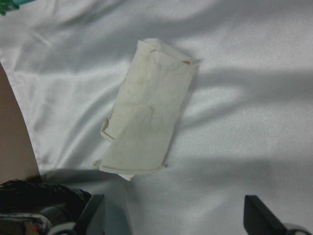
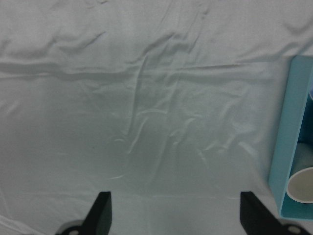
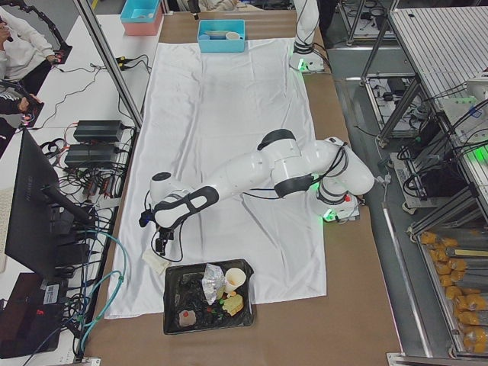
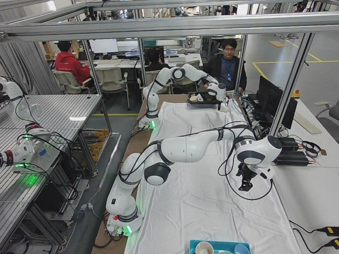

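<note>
A crumpled pale cream carton or paper piece [image 1: 146, 112] lies flat on the white cloth [image 3: 213, 99]. In the left wrist view my left gripper is open above it, its fingers either side of empty space. Beside it is a black tray [image 3: 183, 297] holding foil [image 3: 213, 282], a cup [image 3: 235, 279] and food-like scraps. My right gripper stands open over bare cloth, left of a blue bin [image 2: 283, 132] with cups.
In the camera left view the middle of the cloth is clear. A monitor [image 3: 34, 213], cables and black boxes [image 3: 97, 131] stand along the left side, beyond the cloth.
</note>
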